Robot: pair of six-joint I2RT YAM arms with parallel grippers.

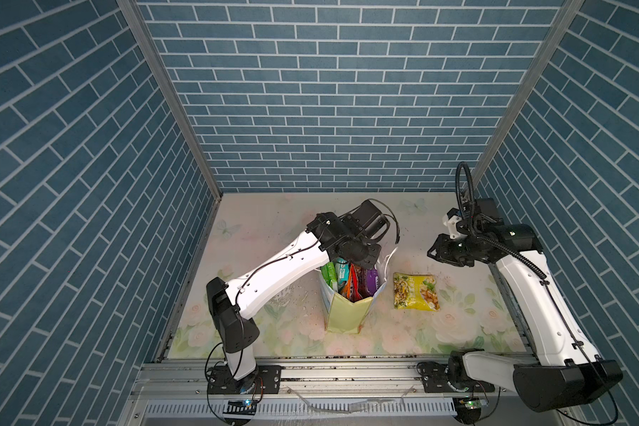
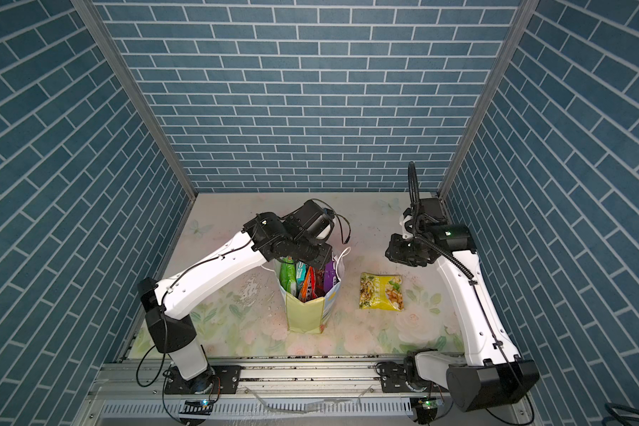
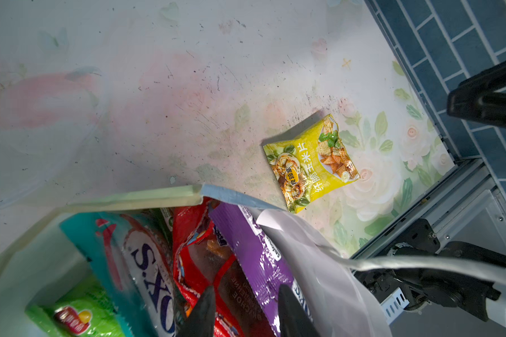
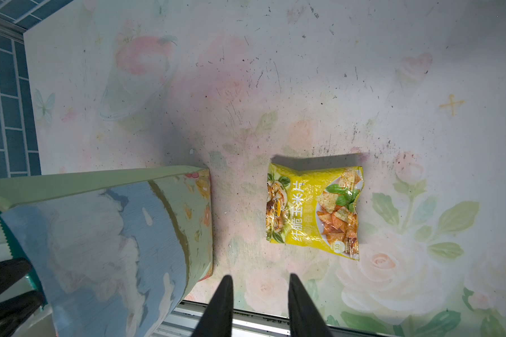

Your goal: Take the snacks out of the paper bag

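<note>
The paper bag [image 1: 345, 314] stands mid-table, packed with snacks: a green pack [image 3: 84, 307], a teal pack [image 3: 123, 264], a red pack [image 3: 202, 258] and a purple pack [image 3: 247, 247]. Over its opening hangs my left gripper, fingers apart at the purple and red packs, pointing down. A yellow corn-chip pack [image 4: 314, 207] lies flat right of the bag. My right gripper is open above and beside that pack, holding nothing.
The table [image 1: 255, 220] is clear at the back and left. Tiled walls enclose it on three sides, with a metal rail [image 1: 312, 365] along the front edge.
</note>
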